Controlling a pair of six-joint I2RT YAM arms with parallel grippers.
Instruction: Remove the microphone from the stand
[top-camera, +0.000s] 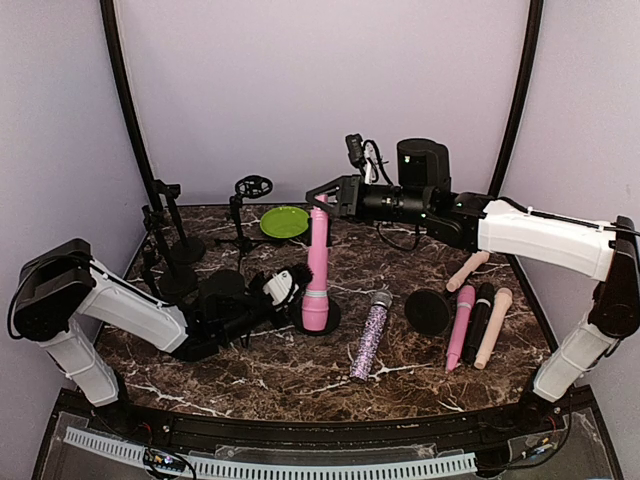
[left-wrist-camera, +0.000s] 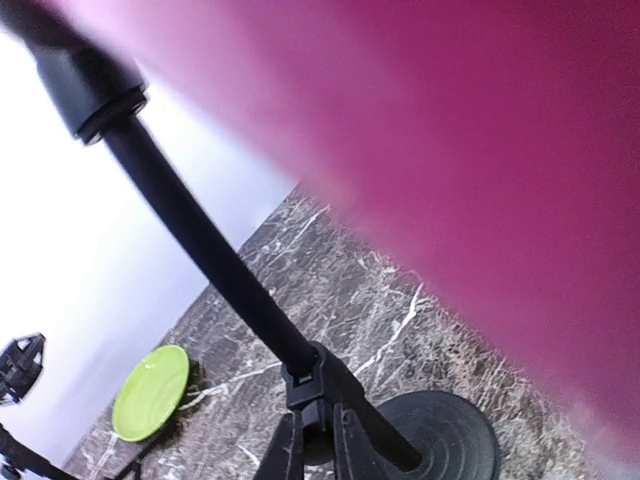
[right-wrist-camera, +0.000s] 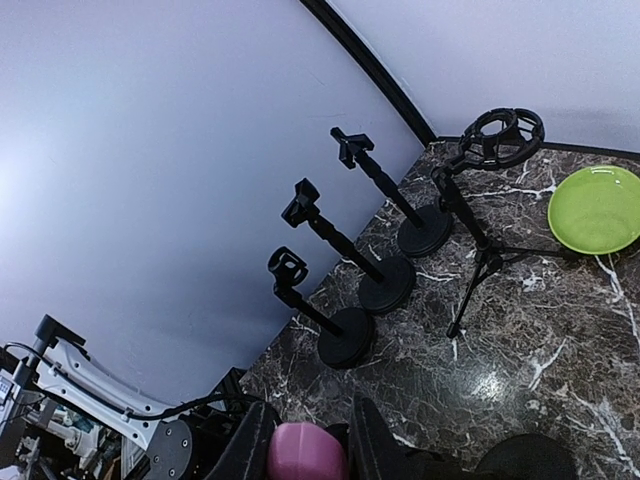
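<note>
A pink microphone hangs upright at the centre of the top view, its upper end held in my right gripper; in the right wrist view its pink end sits between the fingers. My left gripper is low beside the microphone's lower part, shut on the black stand, whose round base stands on the marble table. In the left wrist view the microphone fills the upper right as a blur, close to the stand's pole.
Several empty stands and a green plate are at the back left. A glitter microphone, a black disc and several loose microphones lie on the right.
</note>
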